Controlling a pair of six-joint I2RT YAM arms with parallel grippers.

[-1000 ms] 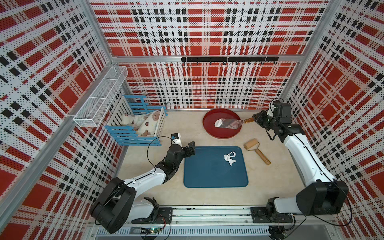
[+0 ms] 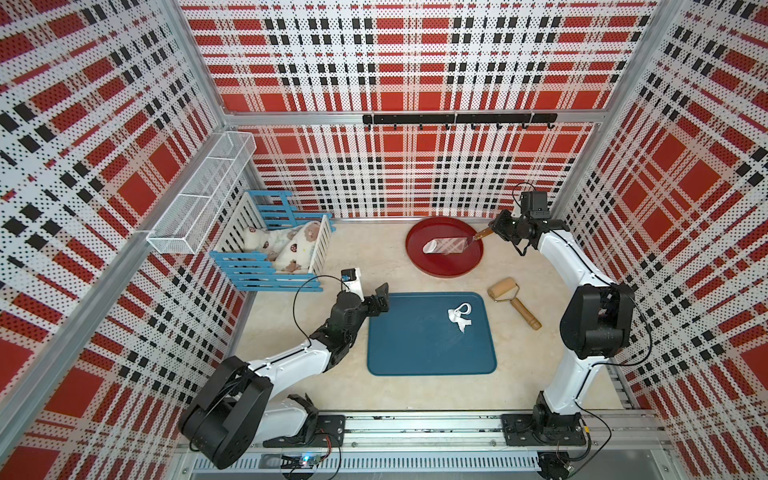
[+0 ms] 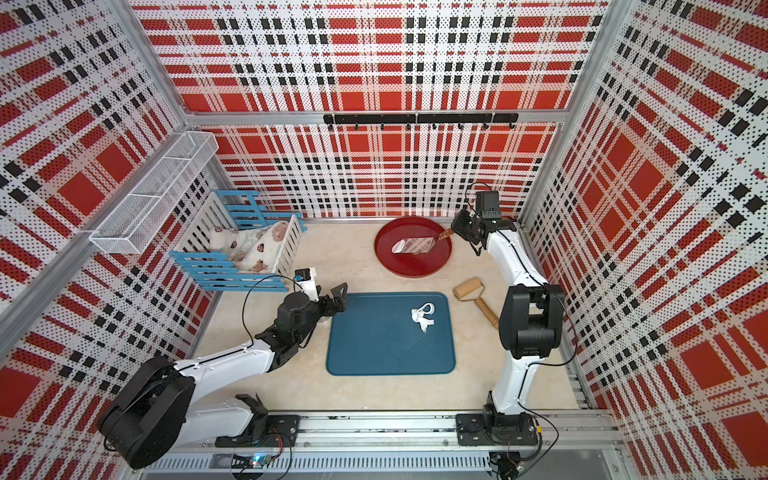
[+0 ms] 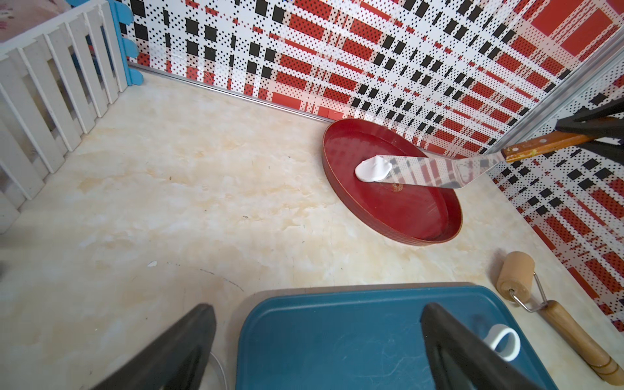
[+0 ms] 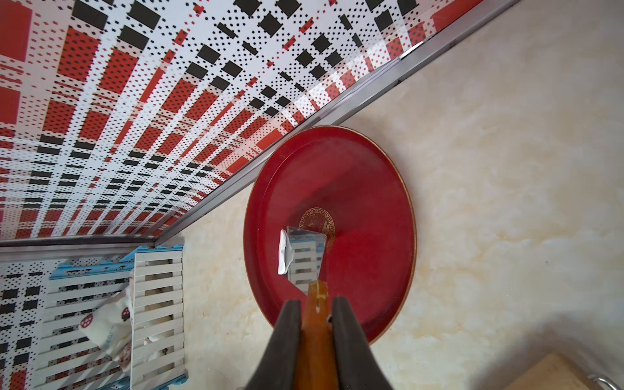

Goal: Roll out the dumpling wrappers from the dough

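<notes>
My right gripper is shut on the wooden handle of a wide-bladed metal tool. Its blade reaches over the round red tray, with a white piece of dough at the far end. Whether blade or dough touches the tray I cannot tell. On the blue board lie a white dough ring and a ragged strip of dough. Right of the board rests the wooden roller, its handle toward the front. My left gripper stands open and empty at the board's back left corner.
A blue and white crib holding soft toys stands at the back left, below a white wire basket on the side wall. Bare table lies between crib and red tray. A black hook rail runs along the back wall.
Over the last second my right arm has carried the tool leftward. The blade went slightly toward the tray's left. My left arm has hardly moved.
</notes>
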